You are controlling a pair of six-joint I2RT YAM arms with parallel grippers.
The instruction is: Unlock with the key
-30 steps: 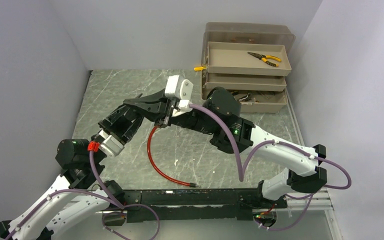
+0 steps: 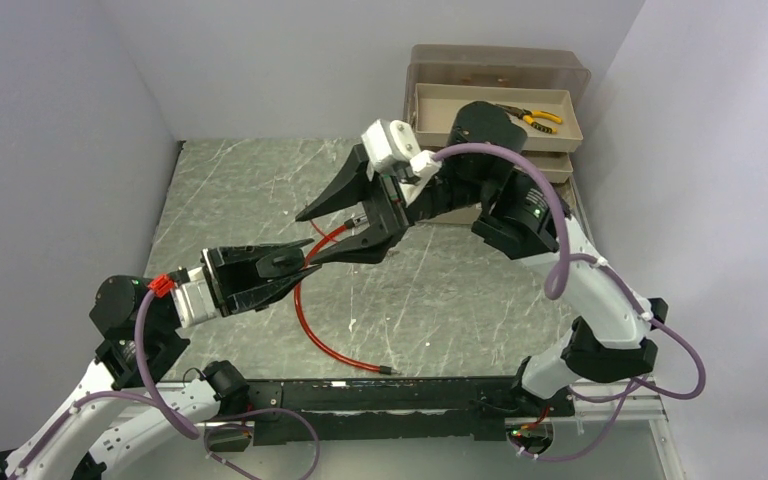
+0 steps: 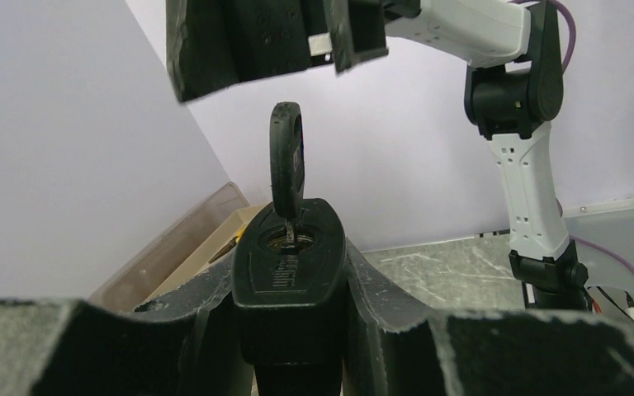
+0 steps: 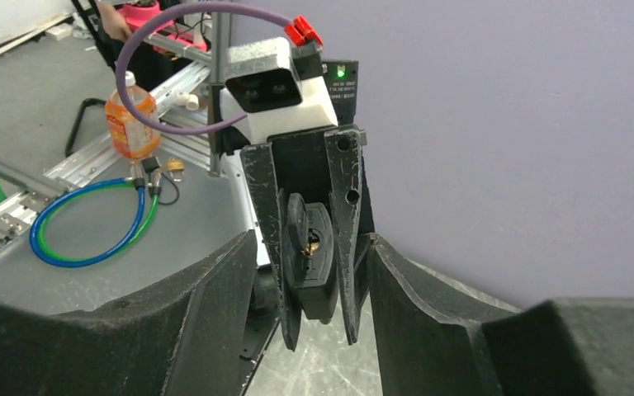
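My left gripper is shut on a black oval lock, which lies between its fingers. A black-headed key stands upright in the lock's keyhole. My right gripper is open and empty, hovering just off the key and lock; in the left wrist view its fingertips hang above the key. In the right wrist view the lock and the key's head face it between its spread fingers.
A red cable lies on the marble table. Stacked beige trays with yellow-handled pliers stand at the back right, behind the right arm. The table's middle and front right are mostly clear.
The grippers were closer together a second ago. Since then the left has turned with the lock, and the right has drawn back.
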